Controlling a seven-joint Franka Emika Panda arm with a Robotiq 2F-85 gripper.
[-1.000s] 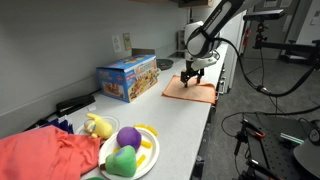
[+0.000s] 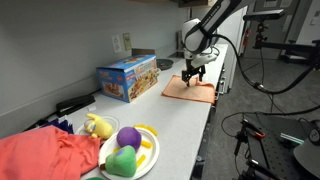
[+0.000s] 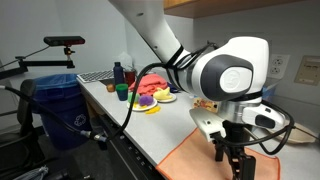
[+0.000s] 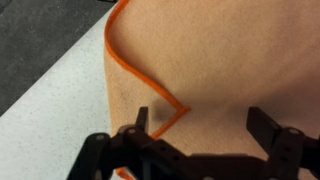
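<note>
A light orange cloth [image 4: 215, 60] with a brighter orange edge lies on the white counter. One part of that edge makes a pointed bend under the fingers, where the cloth looks folded or rumpled. My gripper is open over this bend, with nothing held between its fingers. In exterior view 1, the cloth [image 2: 188, 91] is at the far end of the counter, and the gripper [image 2: 194, 79] is low over it. Exterior view 2 shows the gripper [image 3: 232, 160] just above the cloth [image 3: 195, 158]; whether the fingertips touch it, I cannot tell.
A blue picture box [image 2: 128, 79] stands by the wall. Nearer are a white plate [image 2: 148, 162] with toy produce and a red cloth [image 2: 45, 155]. The counter's front edge runs close to the orange cloth. Clear counter [image 2: 170, 118] lies between plate and cloth.
The gripper has shifted only slightly over the orange cloth. Everything else on the counter looks the same.
</note>
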